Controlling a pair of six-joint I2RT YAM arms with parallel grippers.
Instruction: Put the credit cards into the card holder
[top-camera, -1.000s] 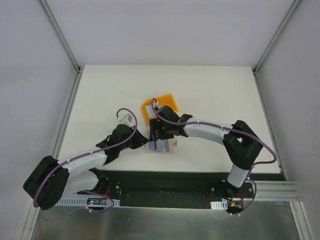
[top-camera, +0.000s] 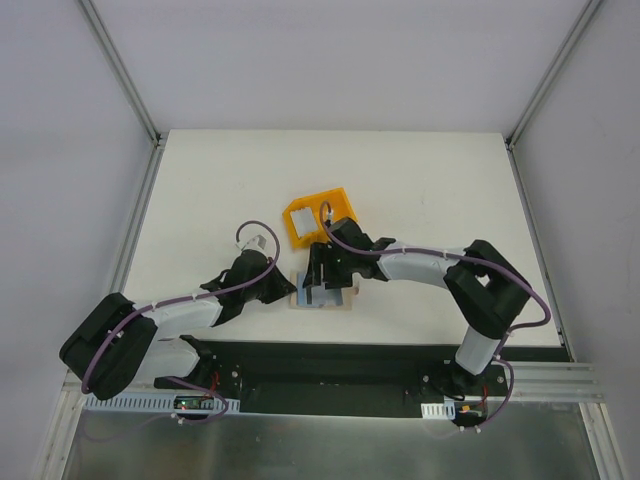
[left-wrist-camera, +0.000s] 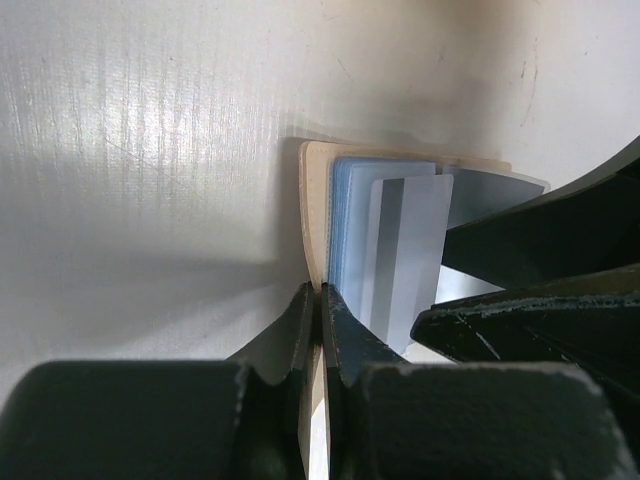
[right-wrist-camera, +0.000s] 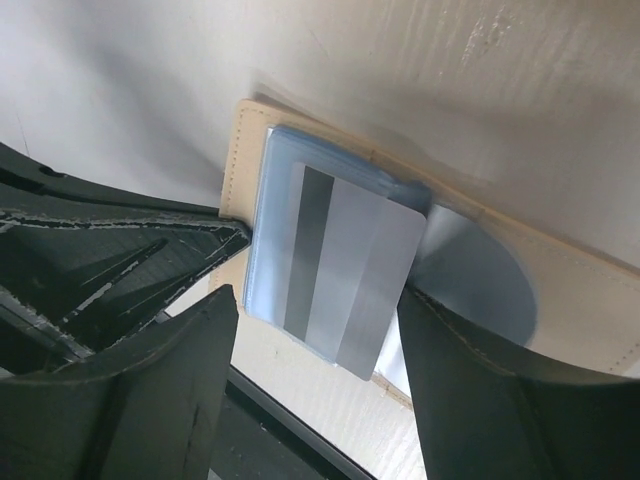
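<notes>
The tan card holder (top-camera: 347, 304), with clear bluish sleeves, lies on the table near its front edge. Over its left sleeve is a pale card with a dark stripe (right-wrist-camera: 335, 265); how deep the card sits in the sleeve I cannot tell. My left gripper is shut on the holder's thin left edge. The right gripper straddles the card with its fingers part open, its right fingertip by the card's right edge and its left one clear of the card. In the top view, the right arm partly covers the holder.
A yellow-orange box (top-camera: 326, 200) stands just behind the holder, with a white card (top-camera: 303, 221) in it. The table (top-camera: 430, 180) is bare at the back and to both sides. Both arms are close together over the holder.
The right gripper has shifted slightly to the right over the holder. My left gripper has come down a little, staying at the holder's left edge. The box has not moved.
</notes>
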